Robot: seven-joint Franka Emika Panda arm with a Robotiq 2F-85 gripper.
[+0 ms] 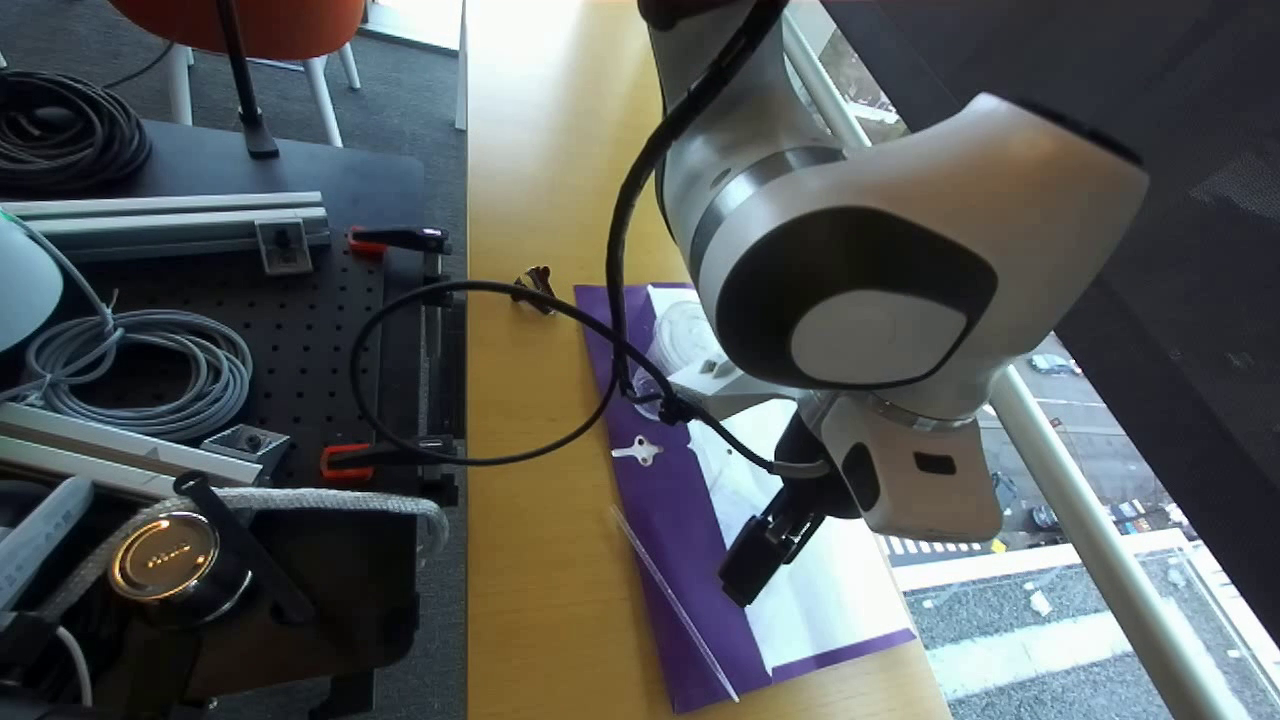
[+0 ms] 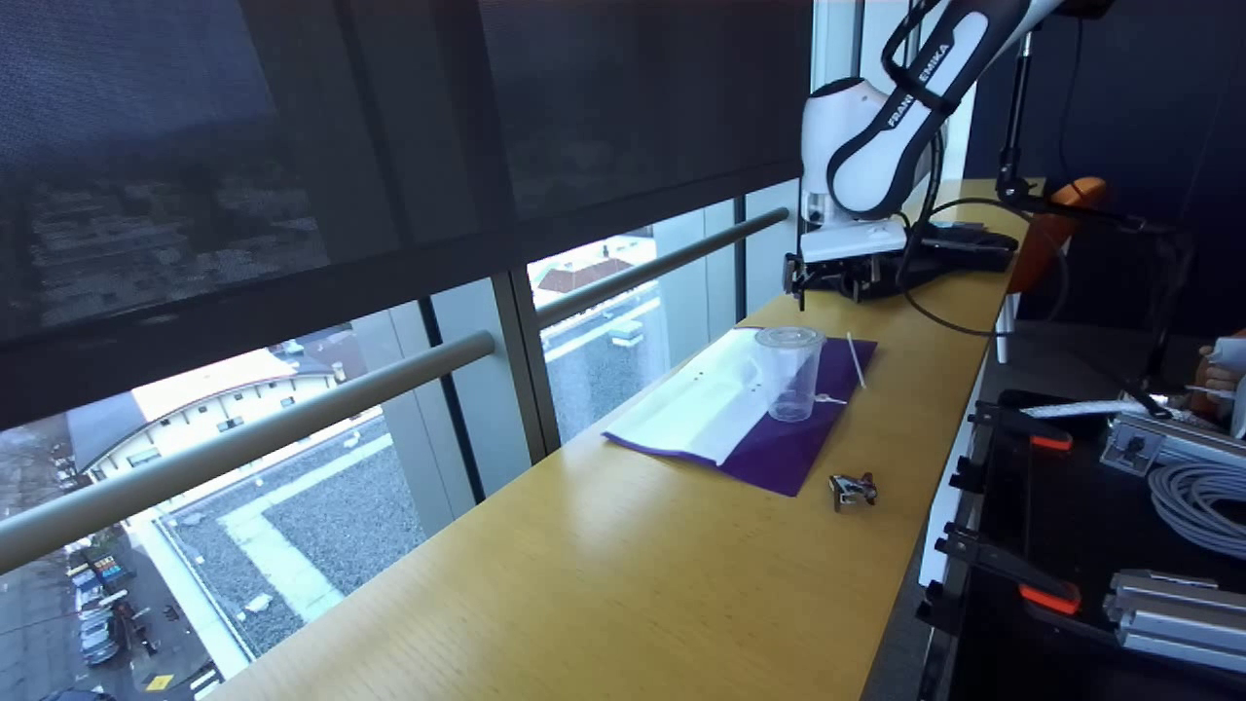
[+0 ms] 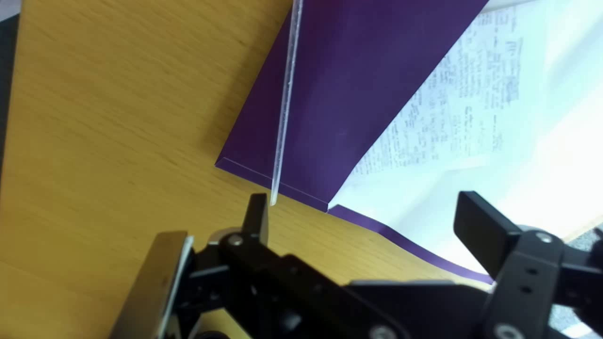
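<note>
Over the near end of a purple folder (image 1: 654, 540) hangs my gripper, open with nothing between its fingers. In the wrist view its left fingertip is close below the end of a clear straw (image 3: 285, 107), which lies along the folder and pokes past its edge. White paper with handwriting (image 3: 452, 124) covers the folder's other half. A clear plastic cup (image 2: 791, 380) with a lid stands upright on the folder. By the cup lies a small white key-like piece (image 1: 641, 451). A shiny staple remover (image 2: 853, 490) rests on the bare wood apart from the folder.
The wooden tabletop (image 2: 631, 572) is clear on the staple remover's far side from the arm. A window rail (image 1: 1080, 528) runs along one side. A black bench (image 1: 312, 360) with cables and clamps borders the other.
</note>
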